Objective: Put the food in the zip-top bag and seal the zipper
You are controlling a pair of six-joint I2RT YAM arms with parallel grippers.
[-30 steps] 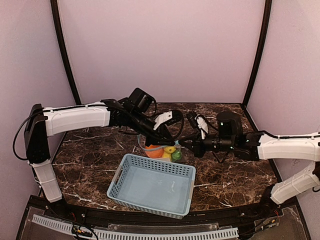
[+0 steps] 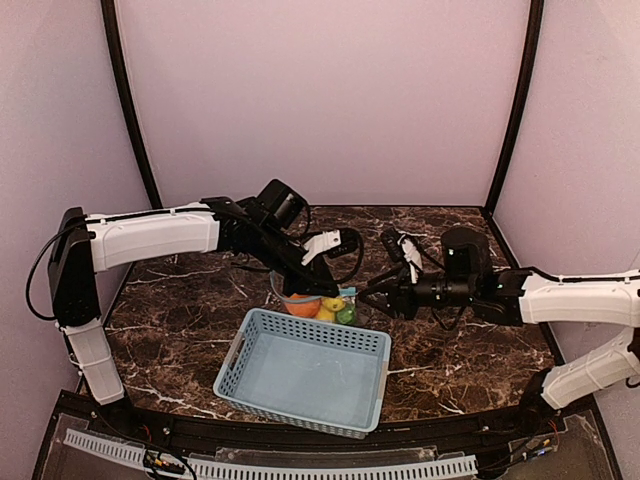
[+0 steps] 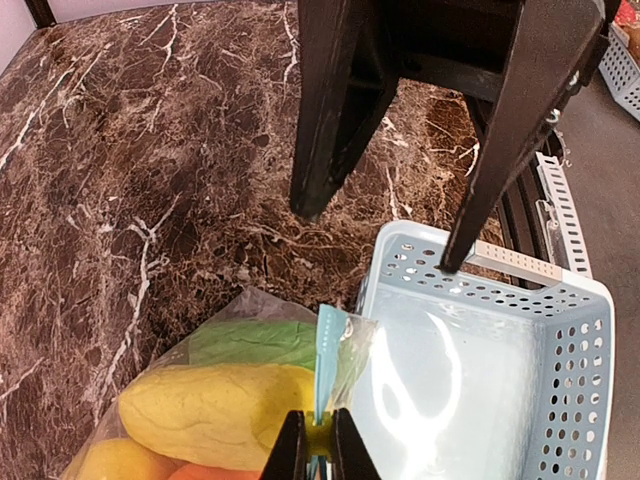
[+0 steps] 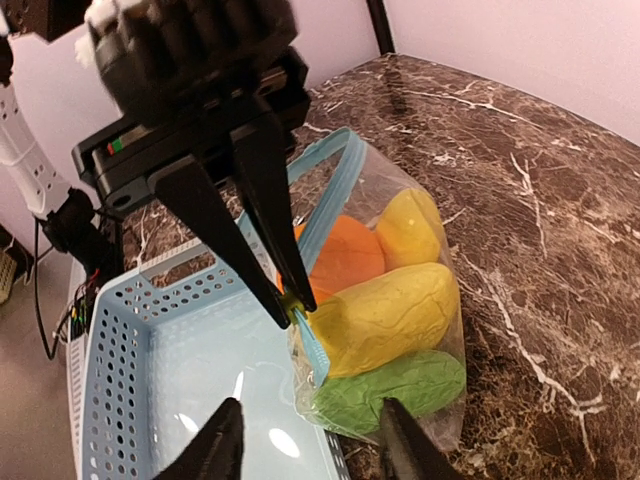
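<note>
The clear zip bag (image 4: 393, 300) holds an orange food (image 4: 344, 255), yellow pieces (image 4: 390, 315) and a green one (image 4: 400, 385), behind the basket. My left gripper is shut on the bag's blue zipper strip, a short end (image 3: 329, 350) sticking out past its fingertips. My right gripper is part open just beside that end, facing it, with nothing seen between its blurred fingertips. In the top view the two grippers nearly meet over the bag.
A light blue perforated basket (image 2: 230, 370) stands at the front centre, right below the grippers. Bare marble counter (image 2: 170, 320) lies to the left and right. Pale walls enclose the back and sides.
My right gripper drew back slightly to the right from the zipper end. My left gripper and the bag have shifted slightly left since a second ago.
</note>
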